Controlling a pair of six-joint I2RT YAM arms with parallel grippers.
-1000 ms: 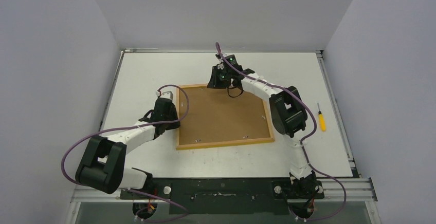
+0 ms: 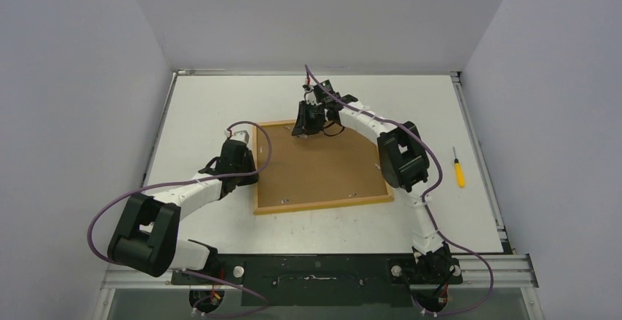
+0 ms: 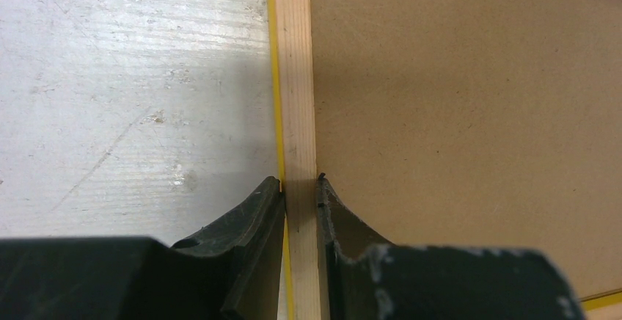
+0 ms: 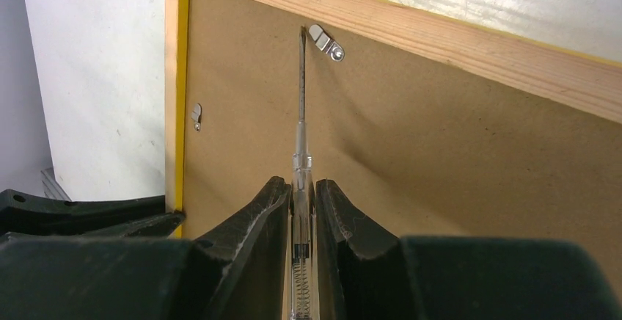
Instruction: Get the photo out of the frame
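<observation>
The photo frame [image 2: 323, 205] lies face down, its brown backing board [image 2: 315, 169] upward; no photo shows. On the frame's left side my left gripper is shut, with the wooden edge [image 3: 297, 100] between its fingers. My right gripper is shut on a clear-handled screwdriver [image 4: 301, 151]. Its metal tip points at the frame's far edge, close beside a slanted metal clip [image 4: 323, 40]. Whether tip and clip touch, I cannot tell. Another clip [image 4: 196, 116] sits near the left edge.
A yellow screwdriver [image 2: 459, 173] lies at the right side of the white table [image 2: 433, 107]. Two more clips are near the frame's front edge. Open table surrounds the frame at front and right.
My right gripper has moved slightly toward the front and left. The frame has shifted a little to the right. The left arm looks nearly still.
</observation>
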